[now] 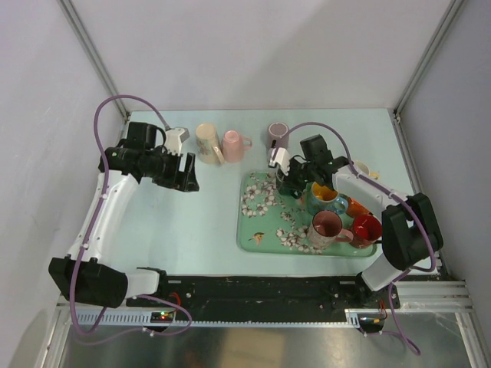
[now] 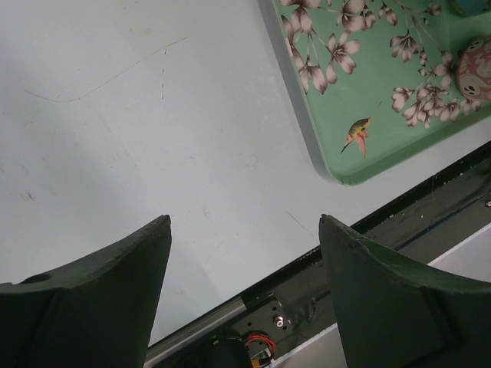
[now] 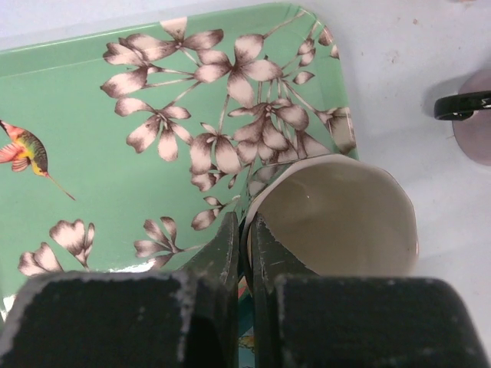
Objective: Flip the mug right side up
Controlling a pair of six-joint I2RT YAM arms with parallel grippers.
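Observation:
In the right wrist view, my right gripper is shut on the rim of a pale mug [image 3: 337, 215], whose plain grey-beige inside faces the camera; the rest is mostly hidden behind the fingers. In the top view that gripper [image 1: 288, 184] is over the back part of the green tray [image 1: 261, 243], with the mug largely hidden beneath it. My left gripper [image 1: 184, 172] stands open and empty over the left side of the table, left of the tray, as its wrist view also shows.
Several mugs crowd the tray's right side, including a patterned mug [image 1: 322, 234] and a red one [image 1: 366, 234]. A cream mug [image 1: 207, 142], pink mug [image 1: 232, 147] and mauve mug [image 1: 278, 132] stand at the back. The left table area is clear.

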